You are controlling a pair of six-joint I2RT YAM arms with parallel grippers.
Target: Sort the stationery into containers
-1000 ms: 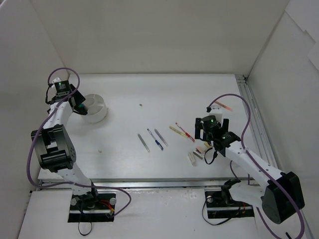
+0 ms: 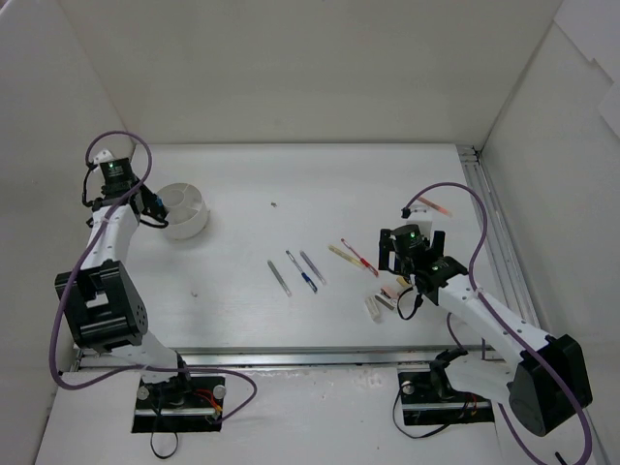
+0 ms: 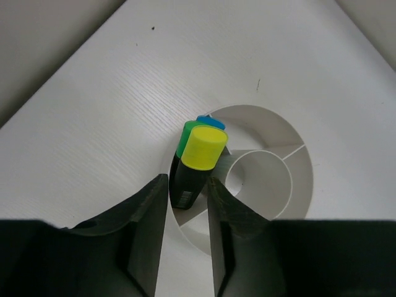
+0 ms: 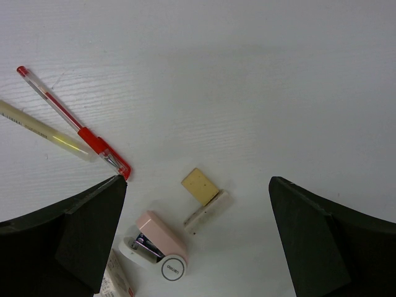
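A round white divided container [image 2: 192, 221] stands at the left of the table, holding markers with yellow [image 3: 202, 146], green [image 3: 186, 136] and blue caps in one compartment. My left gripper is over that compartment's edge, fingers part open, the markers beyond its fingertips. My right gripper stands open above loose items: a red pen [image 4: 91, 140], a yellow pen [image 4: 43, 130], a pink item [image 4: 161, 234], a tan block [image 4: 199, 185] and white pieces [image 4: 114, 275].
Blue [image 2: 301, 272], grey [image 2: 279, 278] and purple [image 2: 313, 266] pens lie mid-table; an orange item [image 2: 434, 207] lies at the back right. The back middle is mostly clear.
The left arm has shifted slightly toward the front and left over the last second, its gripper staying by the container. The right arm is unmoved.
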